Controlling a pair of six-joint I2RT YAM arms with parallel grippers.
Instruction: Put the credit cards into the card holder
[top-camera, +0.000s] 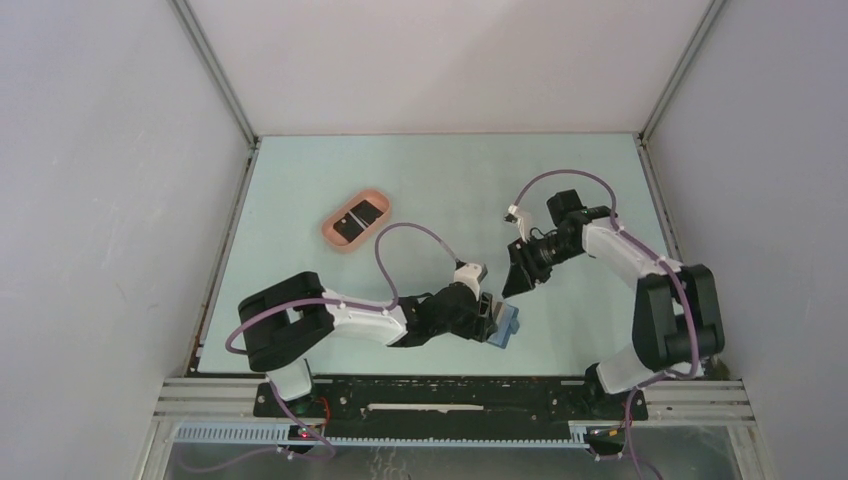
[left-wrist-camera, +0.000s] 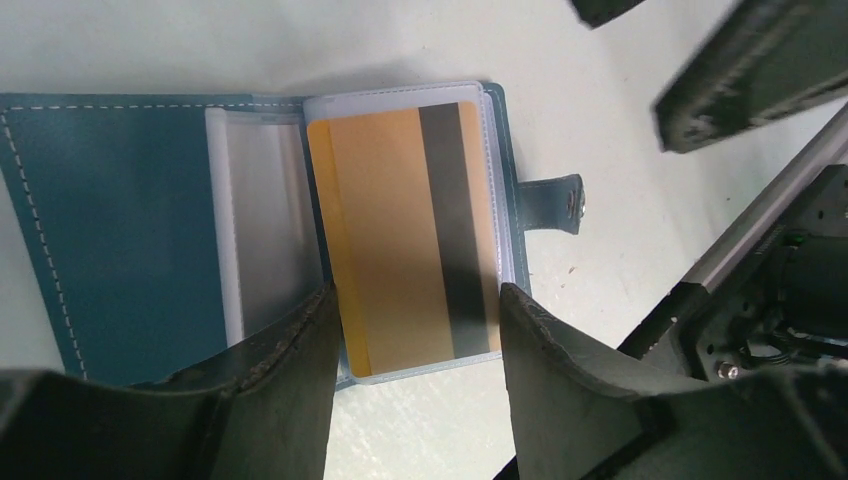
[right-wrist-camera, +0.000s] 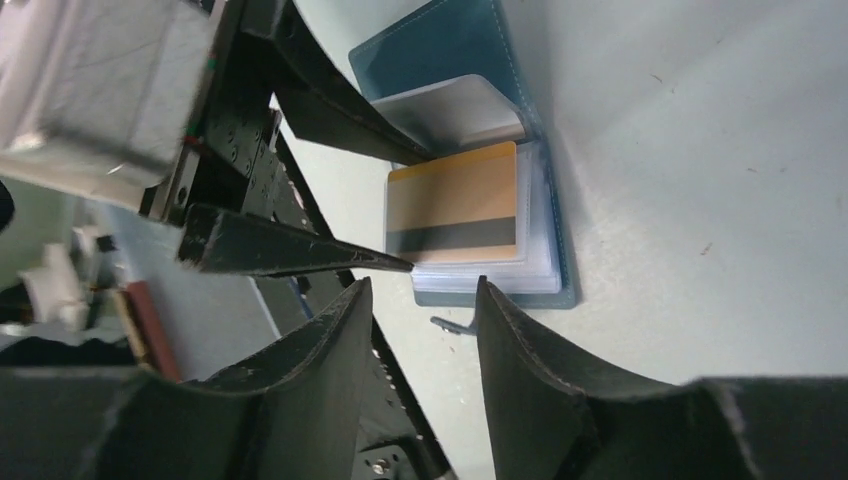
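Observation:
The blue card holder (left-wrist-camera: 115, 230) lies opened out on the table, with clear sleeve pages in its middle. Over the right-hand sleeve is an orange-tan card (left-wrist-camera: 390, 230) with a dark stripe, its near end between the fingertips of my left gripper, which is shut on its long edges. Whether the card's far end is inside the sleeve, I cannot tell. My right gripper stands partly open and empty, beyond the holder's snap-tab side. From above, the left arm hides much of the holder (top-camera: 508, 335).
An oval pink basket (top-camera: 331, 240) with dark cards (top-camera: 359, 220) in it stands at the back left. The table's front edge and a dark rail (top-camera: 425, 395) run close to the holder. Open table lies at the back and right.

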